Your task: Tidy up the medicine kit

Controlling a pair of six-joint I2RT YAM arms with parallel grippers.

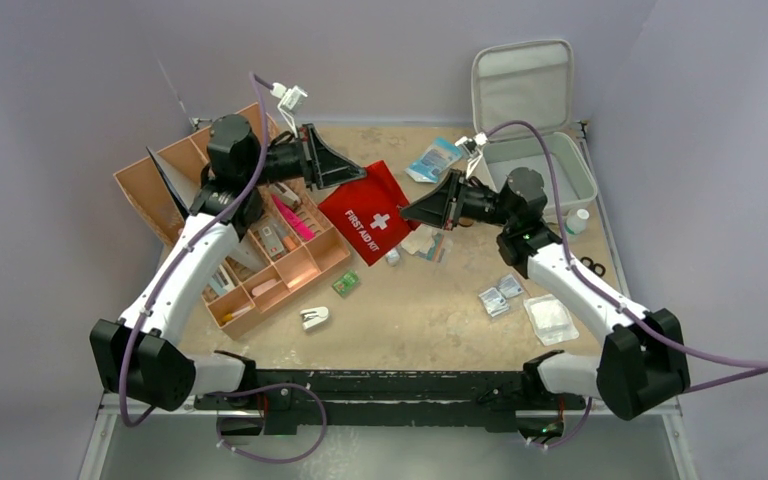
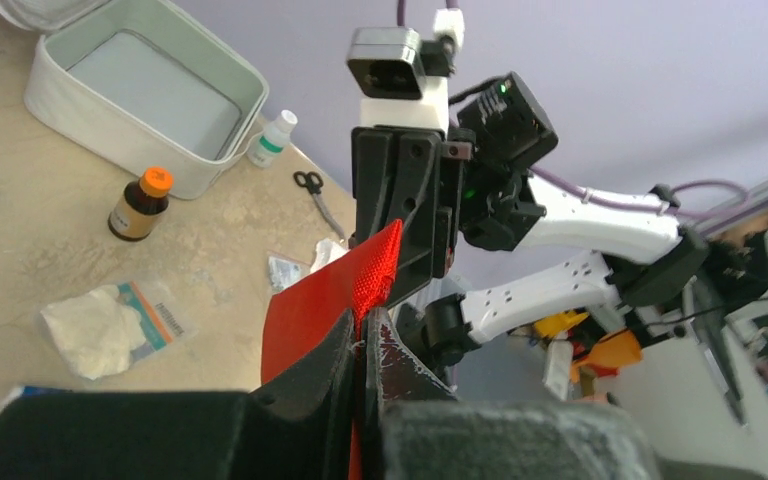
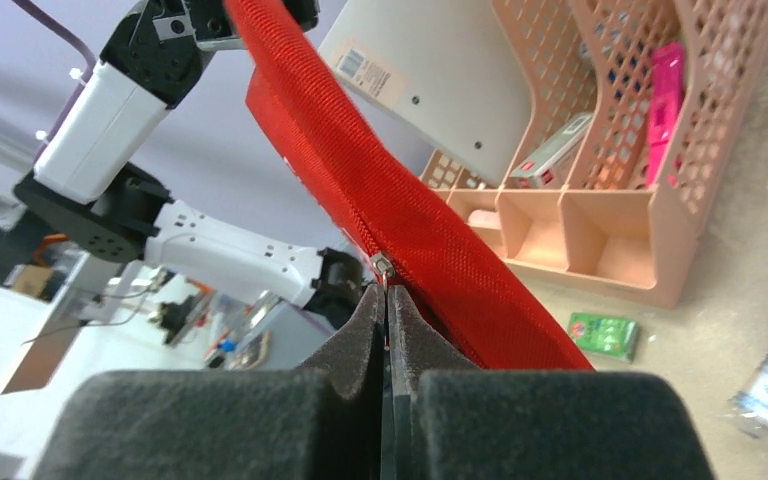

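Observation:
A red first aid pouch [image 1: 363, 222] with white lettering hangs in the air between both arms. My left gripper [image 1: 362, 173] is shut on its upper corner; in the left wrist view the red fabric [image 2: 335, 287] rises from between the fingers. My right gripper [image 1: 404, 212] is shut at the pouch's right edge. In the right wrist view a metal zipper pull [image 3: 383, 267] sits at the fingertips, its lower end pinched between them. The pouch looks closed. The open white case [image 1: 548, 170] stands at the back right, empty inside.
At left stands a tan compartment organizer [image 1: 297, 268] with assorted items. A green box [image 1: 346, 283], white stapler [image 1: 315, 317], gauze packet [image 1: 551, 319], brown bottle [image 2: 141, 205] and white bottle [image 1: 577, 221] lie around. The front middle of the table is clear.

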